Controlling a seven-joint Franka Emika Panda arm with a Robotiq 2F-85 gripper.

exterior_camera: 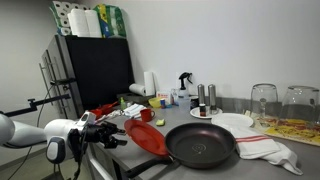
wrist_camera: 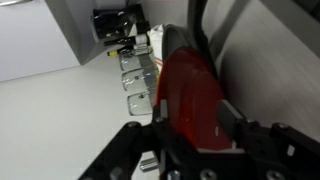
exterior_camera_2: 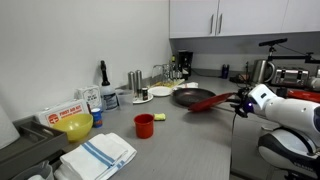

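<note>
A red plate-like disc (exterior_camera: 146,137) lies tilted at the counter's near edge, by the handle of the dark frying pan (exterior_camera: 200,145). My gripper (exterior_camera: 116,131) is low beside the disc's outer side. In the wrist view the gripper has its fingertips spread apart, and the disc (wrist_camera: 190,88) fills the view beyond and between them. Exterior view 2 shows the disc (exterior_camera_2: 210,102) slanting down from the gripper (exterior_camera_2: 238,99) toward the counter. Whether a finger still touches its rim is hard to see.
A white plate (exterior_camera: 232,120), a striped towel (exterior_camera: 268,149) and glass jars (exterior_camera: 264,101) are beyond the pan. A red mug (exterior_camera_2: 144,126) and yellow bowl (exterior_camera_2: 74,125) stand farther along the counter. A small yellow object lies on the counter (exterior_camera_2: 195,145) between the mug and the disc.
</note>
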